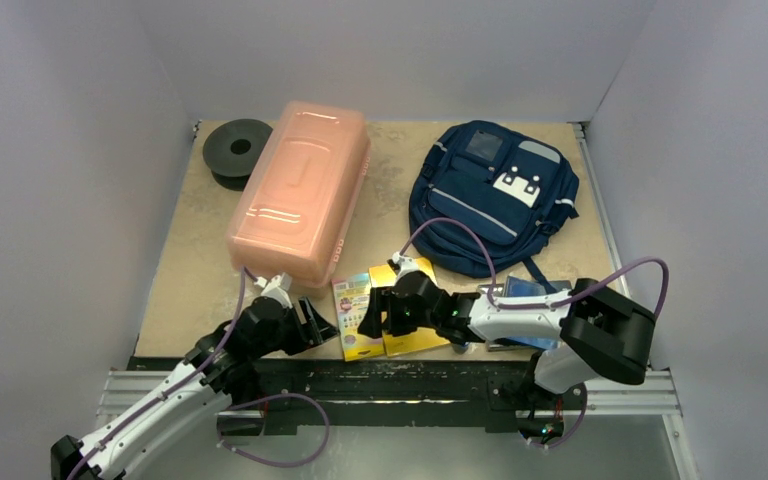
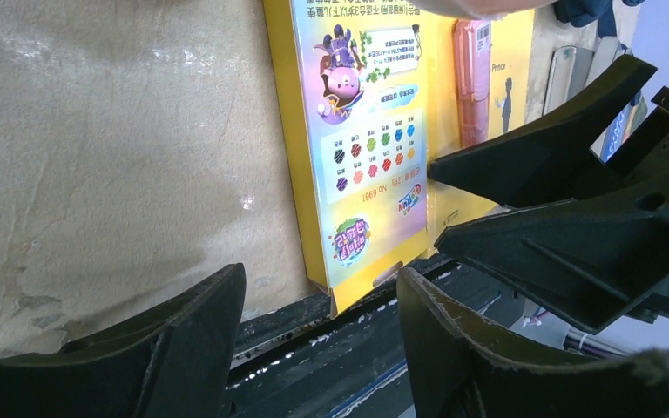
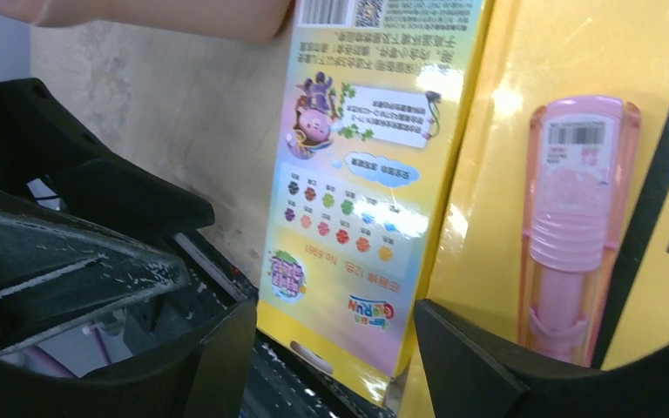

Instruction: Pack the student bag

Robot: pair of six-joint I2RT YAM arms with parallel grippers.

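A navy backpack (image 1: pixel 492 190) lies at the back right. A yellow crayon box (image 1: pixel 354 315) (image 2: pixel 366 157) (image 3: pixel 357 200) lies flat at the front middle, beside a larger yellow item (image 1: pixel 415 340) (image 3: pixel 479 244) with a pink pen-like piece (image 3: pixel 575 218) on it. My left gripper (image 1: pixel 315 325) is part open, just left of the crayon box, nothing visible between its fingers. My right gripper (image 1: pixel 375 310) stands open low over the right edge of the crayon box, near the seam with the larger yellow item.
A large pink plastic bin (image 1: pixel 297 190) fills the back left, with a black spool (image 1: pixel 220 155) to the left of it. Blue and silver items (image 1: pixel 525 290) lie under the right arm. The table's front edge (image 1: pixel 300 365) is close to both grippers.
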